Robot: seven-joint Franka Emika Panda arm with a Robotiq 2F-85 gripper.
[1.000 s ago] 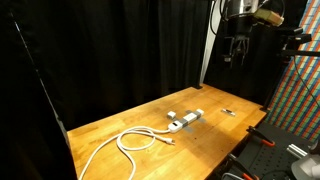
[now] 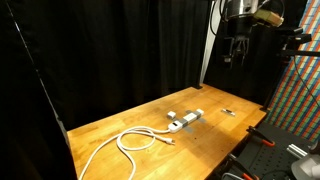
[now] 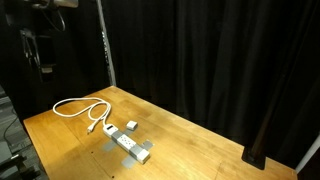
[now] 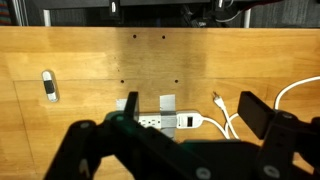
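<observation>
A white power strip (image 2: 186, 121) lies on the wooden table, fixed or marked with grey tape patches (image 4: 168, 103). Its white cable (image 3: 75, 101) loops across the tabletop, and its plug (image 4: 219, 101) rests loose on the wood. Beside the strip sits a small white block (image 3: 131, 125). High above the table, well clear of everything on it, hangs my gripper (image 2: 235, 58). Seen from the wrist, the dark fingers (image 4: 92, 142) are spread wide with nothing held; they partly cover the strip (image 4: 165, 121).
A small white device with a dark button (image 4: 49, 86) lies apart from the strip. Black curtains (image 3: 200, 60) stand behind the table. Much of the wooden tabletop (image 3: 200, 155) is bare.
</observation>
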